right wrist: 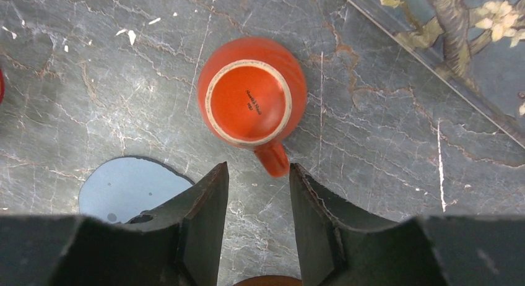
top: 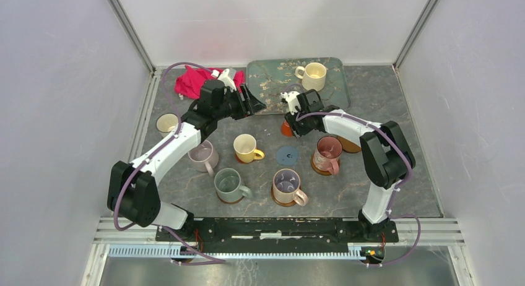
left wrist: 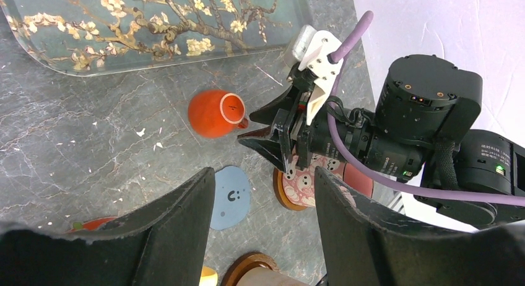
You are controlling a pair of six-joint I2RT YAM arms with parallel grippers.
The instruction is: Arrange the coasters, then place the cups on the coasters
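The small orange cup [right wrist: 251,106] stands upside down on the grey table, its ringed base facing up and its handle pointing towards my right gripper. That gripper's fingers are apart, with the handle end at the gap between the fingertips; contact with it cannot be made out. In the top view the right gripper partly covers the cup [top: 286,129]. A flat blue-grey coaster [top: 287,155] with a small face lies bare, nearer the front than the cup. My left gripper hangs open and empty, to the left of the cup in the top view.
A flowered tray [top: 266,94] at the back bears a cream cup [top: 314,76]. Several mugs stand around, including a yellow cup [top: 245,147] and a pink mug [top: 327,152] either side of the coaster. A red cloth [top: 190,82] lies at the back left.
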